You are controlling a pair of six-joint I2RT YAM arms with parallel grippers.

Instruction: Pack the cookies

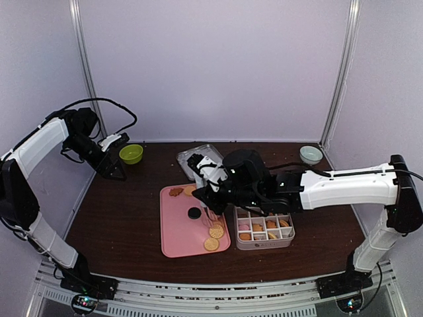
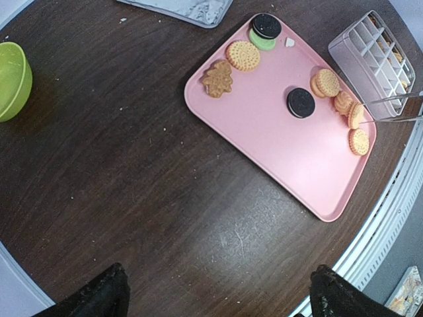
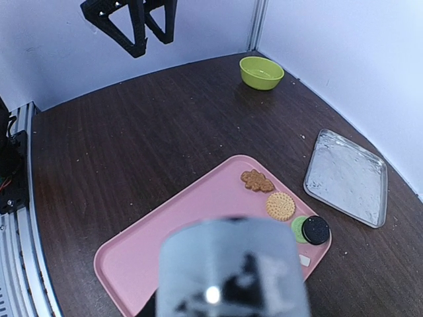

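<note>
My right gripper point(image 1: 213, 198) is shut on metal tongs, whose prongs point(image 2: 396, 120) reach over the right part of the pink tray point(image 2: 264, 155) in the left wrist view. The tongs point(image 3: 228, 267) fill the lower middle of the right wrist view, blurred, hiding part of the tray. Round biscuits point(image 1: 211, 244) line the tray's right side. A black cookie point(image 2: 301, 102) lies mid-tray; a brown leaf-shaped cookie point(image 3: 256, 180) and a pale round one point(image 3: 281, 206) lie toward its far edge. The compartment box point(image 1: 264, 244) holds several cookies. Far left, my left gripper point(image 1: 114, 173) hangs open and empty.
A clear lid-like tray point(image 3: 347, 178) lies behind the pink tray. A green bowl point(image 1: 131, 154) stands at the back left and a white bowl point(image 1: 310, 155) at the back right. The table's front left is bare.
</note>
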